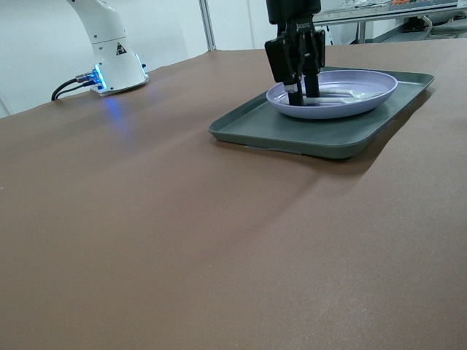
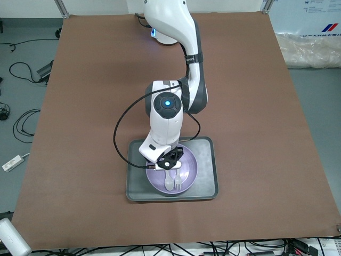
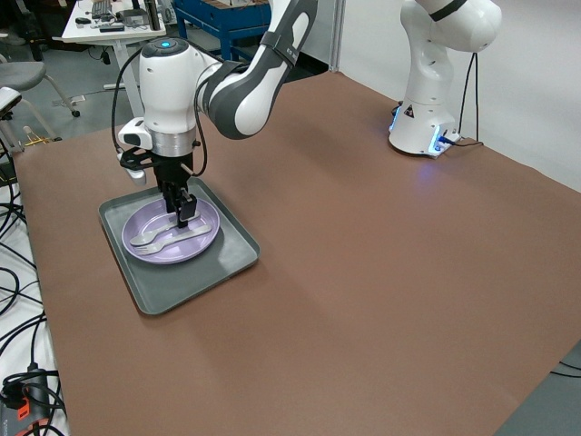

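A grey-green tray [image 2: 208, 186] [image 1: 241, 131] [image 3: 227, 259] lies on the brown table, holding a purple plate [image 2: 189, 165] [image 1: 357, 106] [image 3: 168, 254]. A white spoon [image 2: 169, 182] and a fork [image 2: 178, 181] [image 3: 154, 247] lie on the plate. My black gripper [image 1: 303, 87] is down at the plate, its tips by the utensils' handles; the top view shows two fingers with a space between them, but whether they grasp anything is unclear. In the left view the arm's housing hides much of the gripper.
My white arm base [image 1: 117, 69] [image 3: 427, 127] stands at the table's back. Cables [image 3: 27, 381] run along the table's outer edge. The brown table [image 2: 90, 133] around the tray is otherwise clear.
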